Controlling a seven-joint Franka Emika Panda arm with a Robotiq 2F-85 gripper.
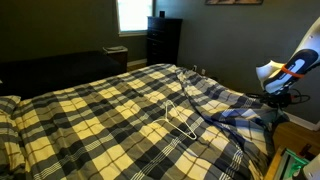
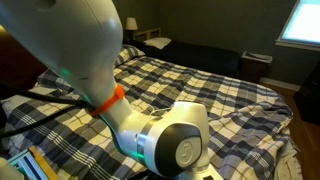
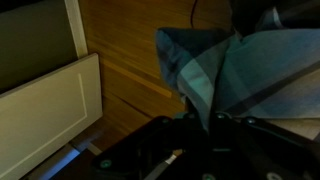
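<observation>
A dark plaid cloth trails over the right side of the bed toward my gripper, which is low at the bed's edge in exterior view 1. In the wrist view, the cloth runs up to the fingers, and my gripper is shut on it. The fingertips are dark and hard to make out there. Arm parts hide the gripper in exterior view 2.
A white hanger-like outline lies on the plaid bedspread, apart from the arm. Wooden floor and a pale panel show beside the cloth. A dark dresser stands at the back.
</observation>
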